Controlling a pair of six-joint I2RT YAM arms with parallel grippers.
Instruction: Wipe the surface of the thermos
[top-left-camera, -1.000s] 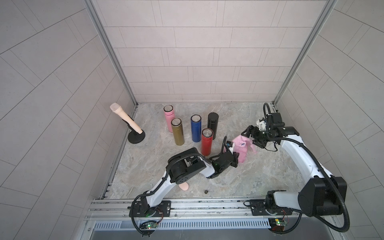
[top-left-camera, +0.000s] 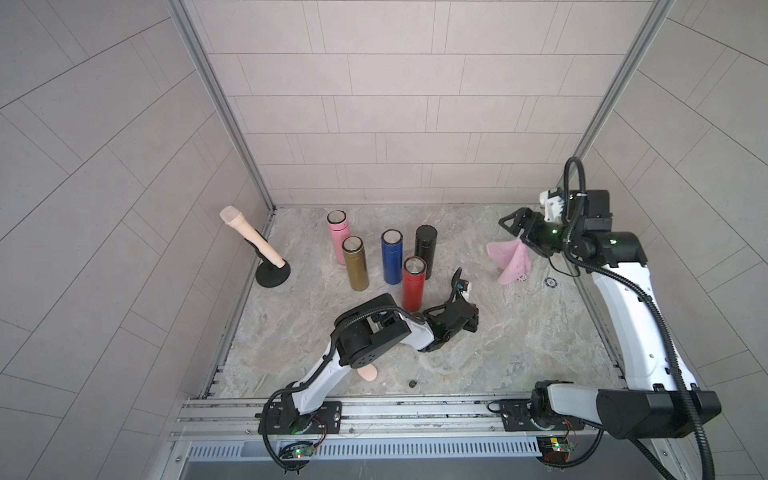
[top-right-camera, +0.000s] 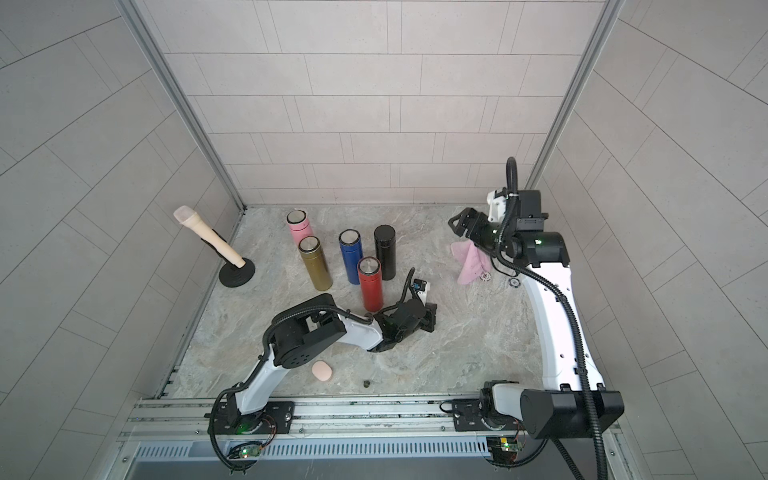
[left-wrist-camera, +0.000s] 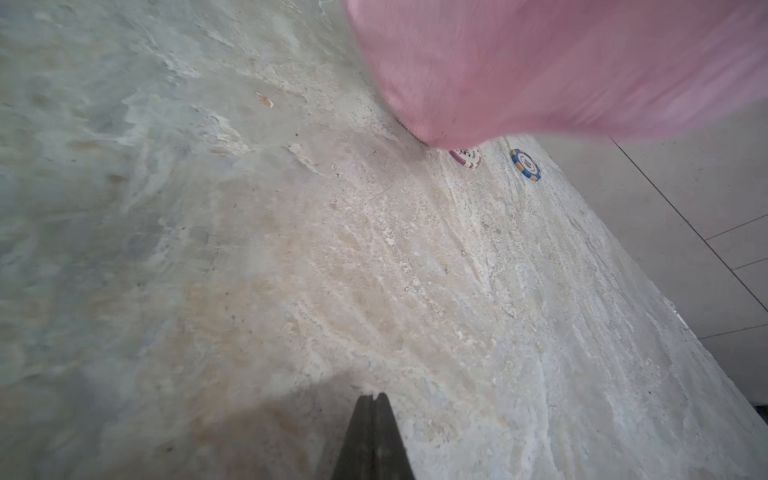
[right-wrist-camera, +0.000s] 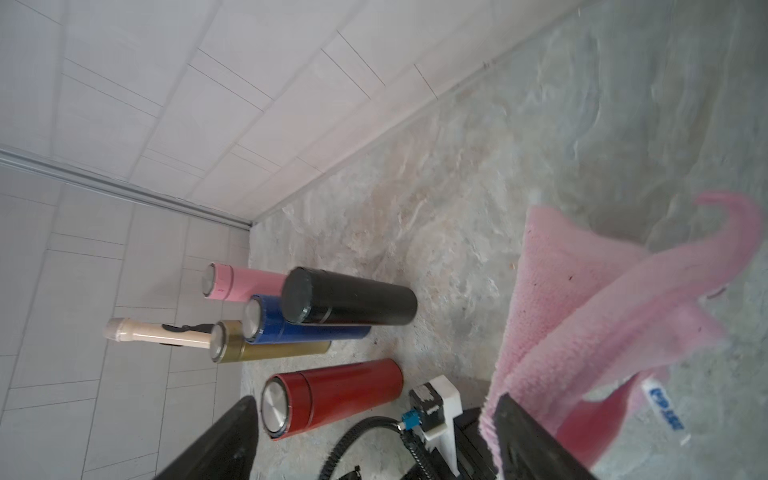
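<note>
The pink cloth (top-left-camera: 509, 258) hangs above the right side of the table, draped at the right-hand finger of my right gripper (top-left-camera: 513, 223). In the right wrist view that gripper's fingers (right-wrist-camera: 528, 440) stand wide apart, the cloth (right-wrist-camera: 592, 320) against one of them and the gap otherwise clear. My left gripper is shut with nothing between its tips, low over bare table; the cloth (left-wrist-camera: 512, 64) is well ahead of it, apart. Upright thermoses are red (top-left-camera: 413, 285), blue (top-left-camera: 392, 257), black (top-left-camera: 426, 248), gold (top-left-camera: 355, 265) and pink (top-left-camera: 338, 236). The red one is nearest the left gripper.
At the left a microphone-like object (top-left-camera: 254, 237) leans on its black round base (top-left-camera: 273, 273). Two chips (left-wrist-camera: 525, 164) lie near the right edge. A pale oval piece (top-right-camera: 321, 370) sits near the front. Bare table lies between both grippers.
The cloth, between both grippers about a second ago, now hangs only by the right gripper. My left gripper missed the cloth: its fingers closed without catching any of it. The right arm has moved up and right; the left arm has barely moved.
</note>
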